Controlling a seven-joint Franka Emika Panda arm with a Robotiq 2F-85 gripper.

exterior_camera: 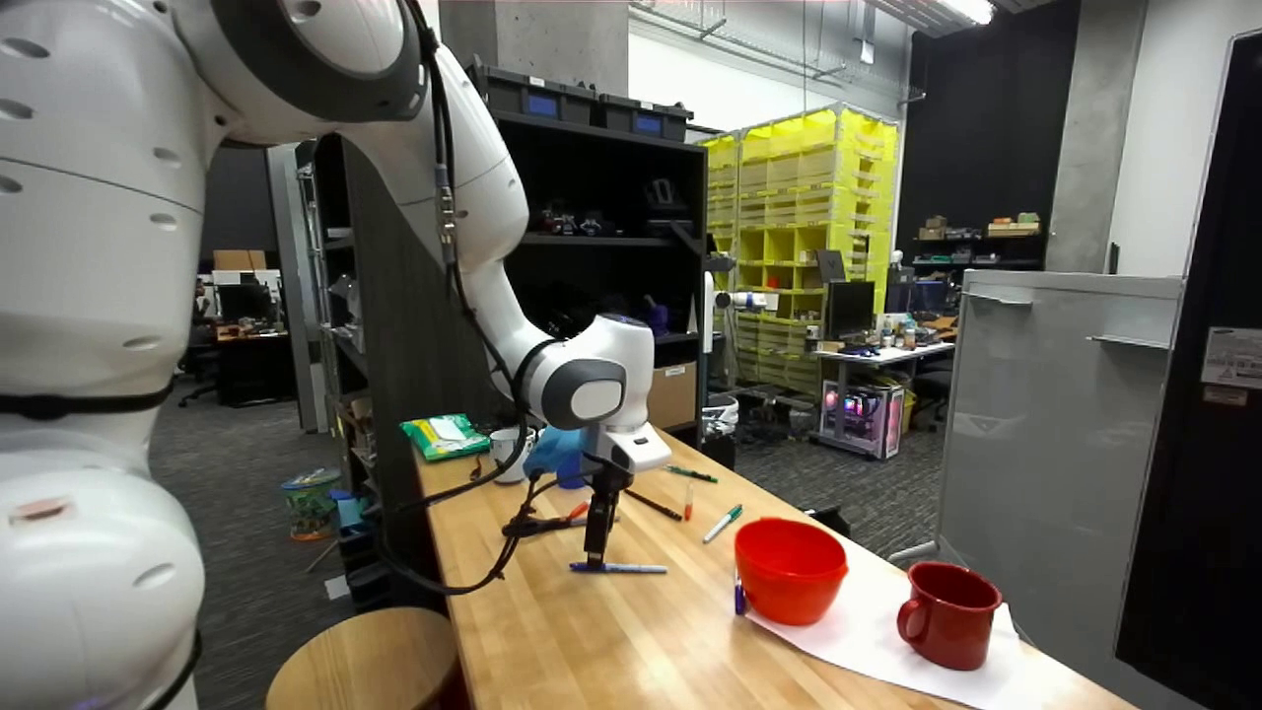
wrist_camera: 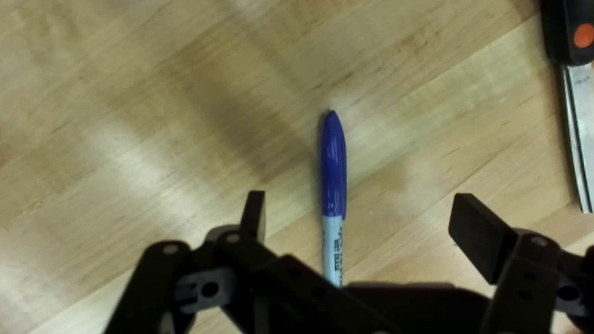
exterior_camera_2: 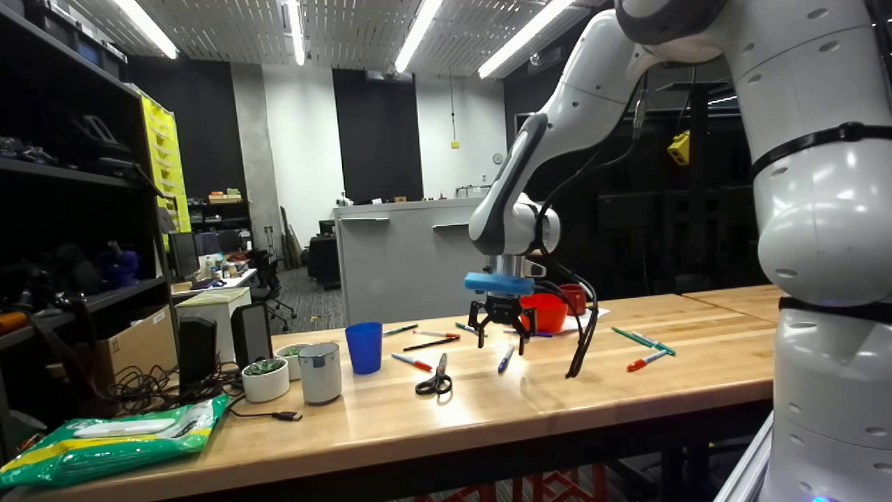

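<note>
A marker with a blue cap and pale barrel (wrist_camera: 333, 167) lies flat on the wooden table. In the wrist view it sits between my two spread fingers, touching neither, its lower end hidden by the gripper's body. My gripper is open and empty, pointing down above the marker. From exterior view 1 the gripper (exterior_camera: 595, 566) appears right over the blue-capped end of the marker (exterior_camera: 627, 569). Exterior view 2 shows a gap between the open gripper (exterior_camera_2: 502, 339) and the marker (exterior_camera_2: 506, 360) below.
Scissors (exterior_camera_2: 436, 381) lie close by; their blade (wrist_camera: 579, 133) shows at the wrist view's right. A red bowl (exterior_camera: 790, 572) and a red mug (exterior_camera: 949, 615) stand on white paper. A blue cup (exterior_camera_2: 364, 348) and several other pens lie or stand around. The table's front middle is clear.
</note>
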